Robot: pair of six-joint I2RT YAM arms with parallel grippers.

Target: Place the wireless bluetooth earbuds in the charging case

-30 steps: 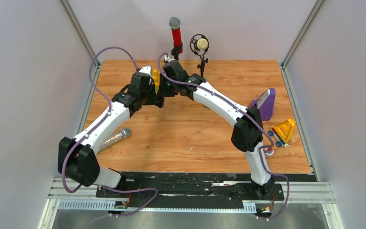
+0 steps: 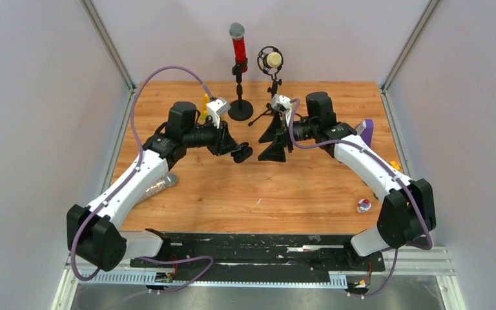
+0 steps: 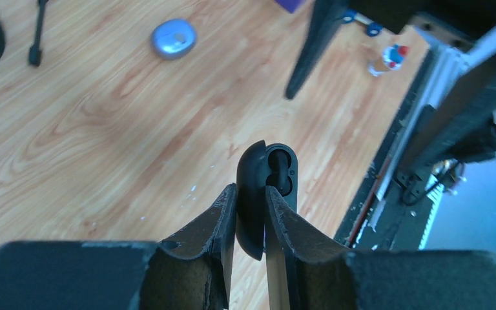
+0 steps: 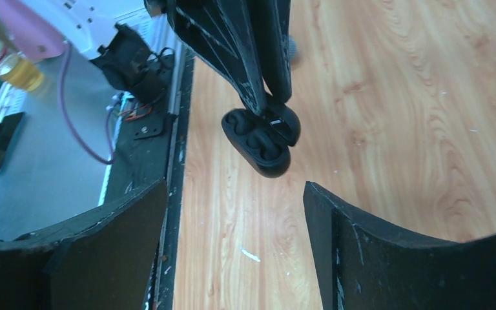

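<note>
The black charging case (image 4: 256, 143) hangs above the table with its lid raised. My left gripper (image 2: 232, 150) is shut on it, its two fingertips pinching the lid side in the left wrist view. Rounded hollows of the case face my right gripper, which stands open just right of it with nothing between its widely spread fingers. Whether earbuds sit inside those dark hollows I cannot tell, and none shows elsewhere. Case and right gripper are apart.
A blue-grey rounded object (image 3: 174, 39) lies on the table near my right arm. Microphone stands (image 2: 240, 110) rise at the back; a silver microphone (image 2: 158, 186) lies at left. The table's front middle is mostly clear.
Earlier, my right gripper was beside the case at the left; it has since drawn away to the right and toward the front. My left gripper has carried the case rightward and forward.
</note>
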